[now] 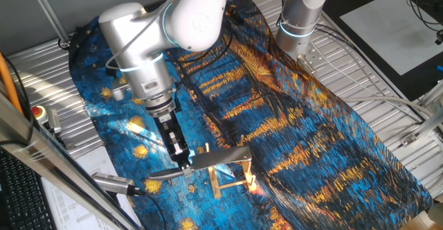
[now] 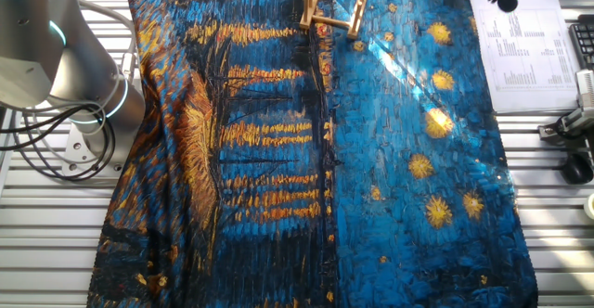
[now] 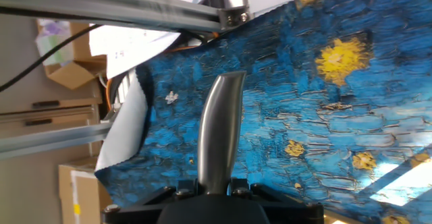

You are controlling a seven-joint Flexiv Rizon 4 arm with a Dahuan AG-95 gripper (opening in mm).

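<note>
A metal knife is held level, with my gripper shut on it where the handle meets the blade. The broad grey blade reaches to the right, over a small wooden rack. Whether blade and rack touch, I cannot tell. To the left sticks out the slim steel handle. In the wrist view this curved handle points away from the dark fingers, and the blade is hidden. Exterior view 2 shows the rack upright at its top edge; the knife does not show there.
A painted blue and orange cloth covers the table, with wide bare room right of the rack. At the left stand a metal post and a grey cabled device. My own arm rises at the back.
</note>
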